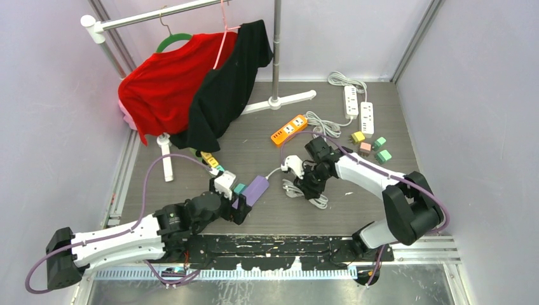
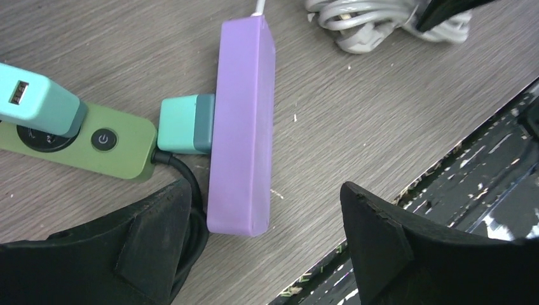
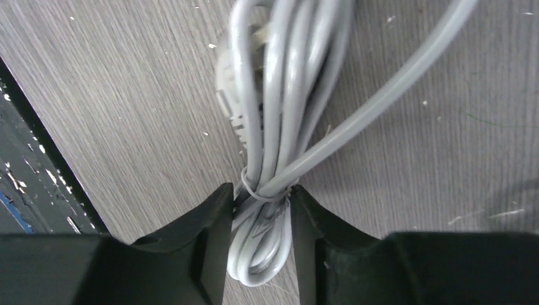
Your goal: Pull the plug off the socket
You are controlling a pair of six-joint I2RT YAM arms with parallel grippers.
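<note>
A purple power strip [image 1: 253,190] lies on the front left of the table with a white cord leading from its far end; in the left wrist view its purple body [image 2: 239,121] sits between my open left gripper's [image 2: 266,216] fingers, beside a cyan plug [image 2: 181,124]. My left gripper [image 1: 228,204] is low over it. A coiled white cable bundle [image 3: 286,108] lies to the right, with a plug head partly hidden under the loops. My right gripper is around the bundle's tied part, fingers on either side; whether it has closed firmly on it I cannot tell.
An orange power strip [image 1: 288,130] and two white strips [image 1: 366,118] lie at the back right. Small coloured cubes [image 1: 382,155] are at the right. A clothes rack with red and black shirts [image 1: 165,82] stands at the back left.
</note>
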